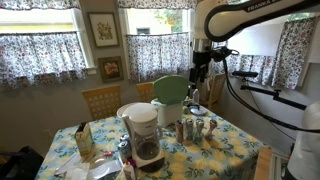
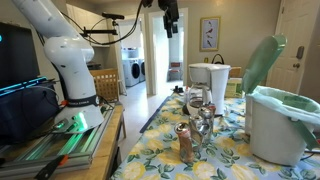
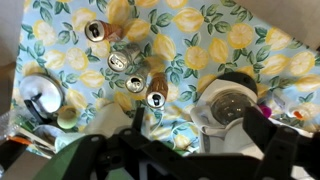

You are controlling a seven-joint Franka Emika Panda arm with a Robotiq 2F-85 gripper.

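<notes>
My gripper hangs high above the table, its two dark fingers spread apart and empty. Exterior view 1 has the gripper (image 1: 204,76) above and right of a white bin (image 1: 171,114) with a raised green lid (image 1: 171,90). Several drink cans stand beside that bin, among them a reddish can (image 2: 185,141) near the table's edge. From above, the wrist view shows a brown can (image 3: 157,90) and an orange-topped can (image 3: 97,31). A white coffee maker (image 1: 143,130) with a glass carafe (image 1: 148,150) stands left of the cans.
A lemon-patterned cloth (image 1: 205,155) covers the table. Papers (image 1: 100,168) and a small box (image 1: 84,138) lie at its left end. Plates and small items (image 3: 40,95) sit beyond the bin. Bare cloth lies in front of the cans.
</notes>
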